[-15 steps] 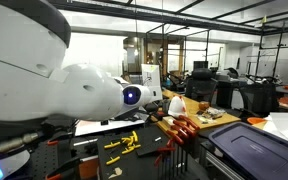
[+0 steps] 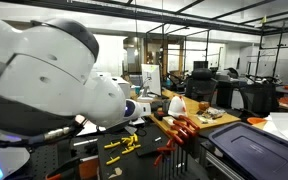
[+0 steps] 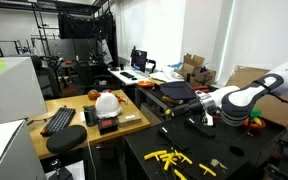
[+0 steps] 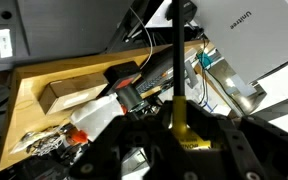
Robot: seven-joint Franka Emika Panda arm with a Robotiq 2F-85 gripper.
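Note:
In the wrist view my gripper is shut on a slim tool [image 4: 179, 85], yellow at the fingers with a dark, thin shaft running up past the top of the picture. Its exact kind is unclear. The dark fingers [image 4: 134, 132] stand on either side of it. From exterior view 2 the white arm [image 3: 239, 105] reaches in from the right, above the dark table. The arm's white body [image 2: 44, 75] fills the left of exterior view 1, and the held tool is hard to make out there.
Several yellow pieces [image 3: 174, 158] lie scattered on the dark table. A rack of red-handled tools [image 2: 174, 128] stands at the near edge, beside a dark blue tray [image 2: 249, 148]. A wooden desk [image 3: 84, 132] behind carries a white helmet [image 3: 107, 103] and a keyboard [image 3: 59, 122].
Over the last second the arm's wrist has swung down and back to the left in exterior view 1. The yellow pieces and red tools stay where they were.

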